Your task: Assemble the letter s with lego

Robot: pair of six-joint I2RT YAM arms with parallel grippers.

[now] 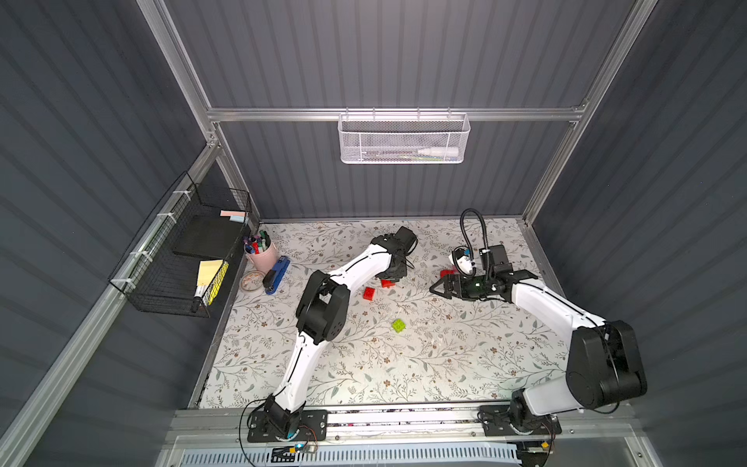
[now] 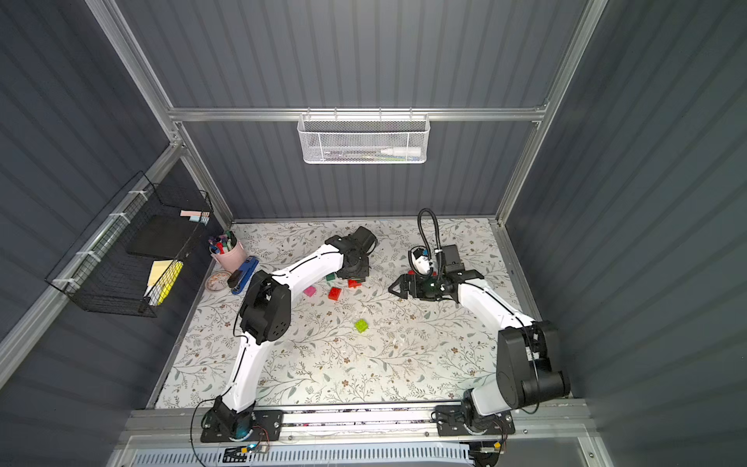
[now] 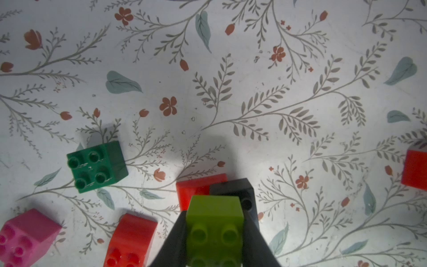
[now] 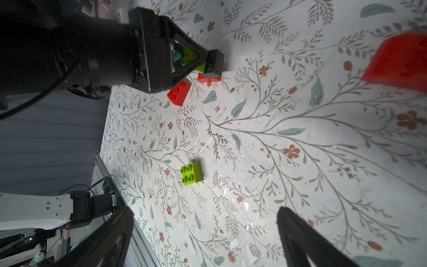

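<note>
Lime brick [image 3: 214,209] is gripped between the fingers of my left gripper, which is shut on it. Directly below, in the left wrist view, a black brick [image 3: 242,189] overlaps a red brick [image 3: 189,189]. From the right wrist view the black brick [image 4: 215,62] stands on that red brick [image 4: 209,78], with the lime brick close against its side; whether the studs are joined cannot be told. Off to the right, my right gripper is spread open over bare table, nothing between its fingers.
Loose on the table lie a dark green brick [image 3: 95,166], a pink brick [image 3: 29,238], a red brick [image 3: 131,240] and another lime brick [image 4: 191,173]. Red also shows near the right gripper. A pen cup [image 1: 262,253] and blue stapler [image 1: 276,274] stand left. The front table is mostly clear.
</note>
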